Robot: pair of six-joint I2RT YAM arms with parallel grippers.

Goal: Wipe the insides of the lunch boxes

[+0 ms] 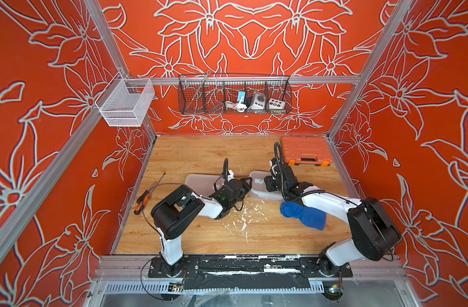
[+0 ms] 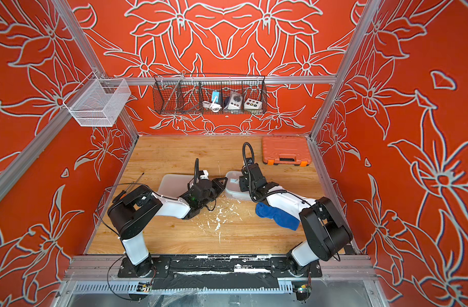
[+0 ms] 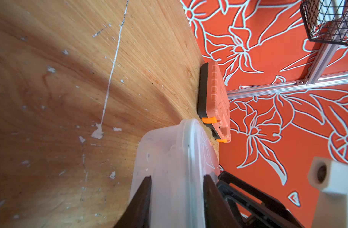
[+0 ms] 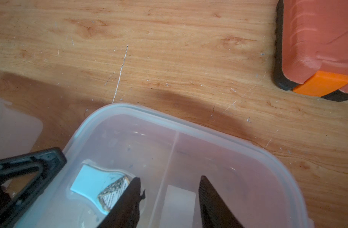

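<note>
Two translucent lunch boxes stand on the table. The left box [image 1: 195, 179] is partly covered by my left arm. At the right box's left wall, my left gripper is open, its fingers spread on either side of the box's clear corner [image 3: 166, 148]. My right gripper points into the right box [image 4: 227, 152], open. Low between its fingers shows a pale rectangular piece [image 4: 177, 205]; whether it lies on the box floor I cannot tell. A light-blue piece with a dark-edged patch [image 4: 92, 182] lies inside that box. Beneath my right forearm is a blue cloth [image 1: 308, 217].
White scuffs mark the table in front of the boxes. An orange tool case [image 1: 306, 150] sits back right, a screwdriver [image 1: 141, 202] at the left edge. Bare table lies behind the boxes. A black wire basket [image 1: 234, 94] hangs on the back wall.
</note>
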